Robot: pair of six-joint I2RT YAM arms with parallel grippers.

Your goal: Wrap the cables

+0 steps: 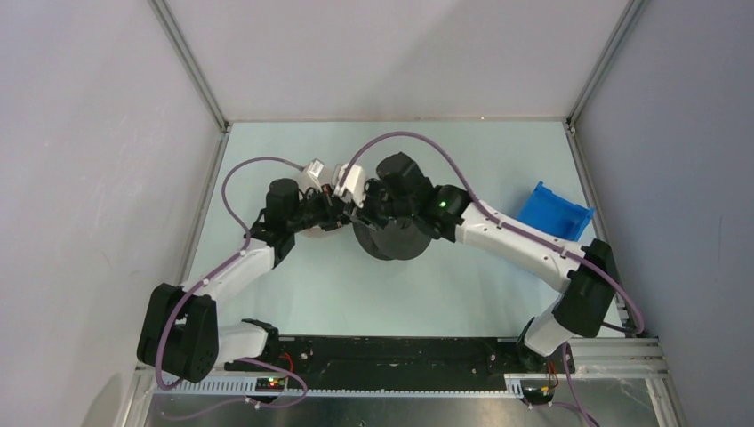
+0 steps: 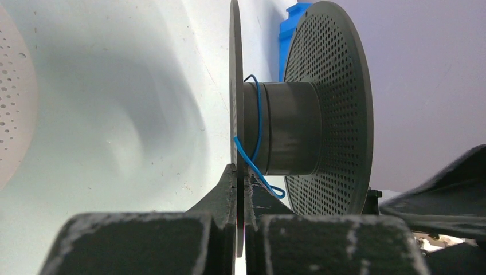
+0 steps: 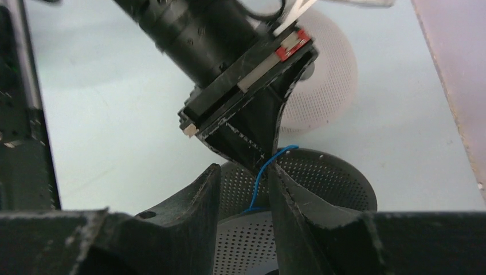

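Observation:
A dark grey perforated spool (image 2: pixel 329 51) fills the right of the left wrist view; a blue cable (image 2: pixel 259 114) crosses its hub and droops in a loop at its lower left. My left gripper is shut on the spool's left flange, at its edge. In the right wrist view my right gripper stands open above the spool, its fingertips on either side of the blue cable, which runs up past my left gripper. The top view shows both grippers meeting over the spool, largely hiding each other and the cable.
A pale perforated disc (image 3: pixel 326 80) lies behind the left gripper. A blue tray (image 1: pixel 556 213) sits at the right of the table, partly under the right arm. The front of the table (image 1: pixel 382 302) is clear, and walls enclose the sides and back.

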